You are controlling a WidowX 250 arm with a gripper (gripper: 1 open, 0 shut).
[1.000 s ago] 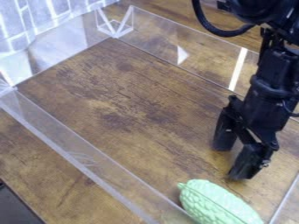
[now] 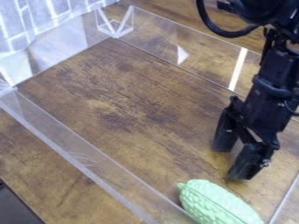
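Note:
My black gripper (image 2: 233, 150) is low at the right of the camera view, its two dark fingers parted and down near the wooden floor. Nothing shows between them. A pale green, bumpy corn-shaped object (image 2: 218, 204) lies at the bottom edge, below the gripper and apart from it, partly cut off by the frame.
Clear plastic walls (image 2: 87, 159) enclose the wooden floor (image 2: 128, 105), which is bare across its middle and left. A white cloth (image 2: 30, 22) is behind the upper left wall. A black cable arches over the top right.

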